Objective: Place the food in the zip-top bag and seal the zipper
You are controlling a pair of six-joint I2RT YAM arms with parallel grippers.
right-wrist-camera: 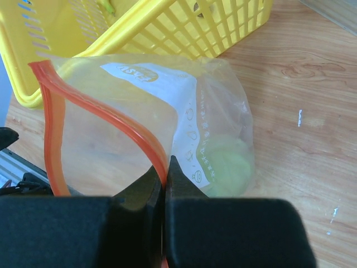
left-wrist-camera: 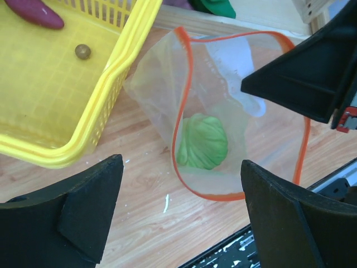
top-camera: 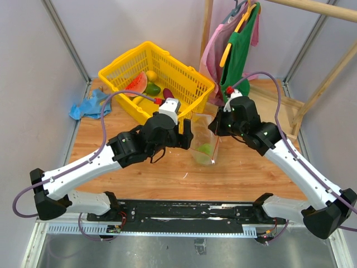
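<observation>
The clear zip top bag (left-wrist-camera: 148,78) stands on the table with its orange-edged mouth open wide. Inside lies a pale green, cabbage-like food, also visible through the bag in the right wrist view. My right gripper is shut on the bag's orange rim, which runs down between its fingertips. Left of the mouth, my left gripper (top-camera: 187,134) is open and holds nothing; its spread fingers (left-wrist-camera: 83,206) face the bag. In the yellow basket (top-camera: 192,78) are a watermelon piece (top-camera: 137,84), a lemon (top-camera: 151,76), a green fruit (top-camera: 152,89) and an eggplant (left-wrist-camera: 36,14).
The basket stands close behind and left of the bag. A small brown ball (left-wrist-camera: 82,52) lies on its floor. A blue cloth (top-camera: 91,106) is at the far left, and clothes (top-camera: 240,56) hang at the back right. The front table is clear.
</observation>
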